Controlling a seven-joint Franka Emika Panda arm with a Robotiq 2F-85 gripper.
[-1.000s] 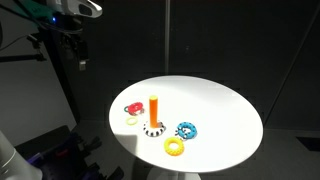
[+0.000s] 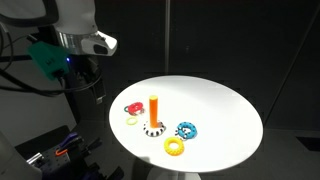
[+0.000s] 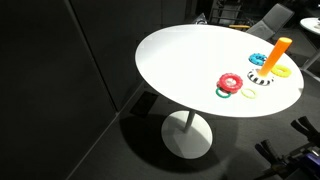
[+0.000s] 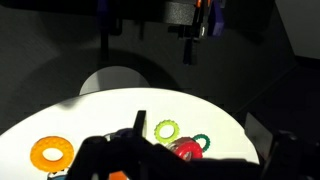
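An orange post point(image 2: 154, 110) stands upright on the round white table, with a black-and-white ring point(image 2: 154, 130) around its foot. A blue ring point(image 2: 187, 131) and a yellow ring point(image 2: 174, 146) lie to its right in exterior view 1. Left of the post are a red ring point(image 3: 231, 81), a green ring point(image 4: 203, 142) partly beneath or beside it, and a thin yellow-green ring point(image 4: 166, 130). At the bottom of the wrist view my gripper is open, its dark fingers wide apart and hiding part of the table. No object shows held.
The white table point(image 2: 215, 110) has a broad bare area at the back and right. Its pedestal point(image 3: 187, 135) stands on a dark floor. Dark panels rise behind the table.
In exterior view 1 the arm's wrist end has come lower and appears larger, still left of the table. The rings and the post have not moved.
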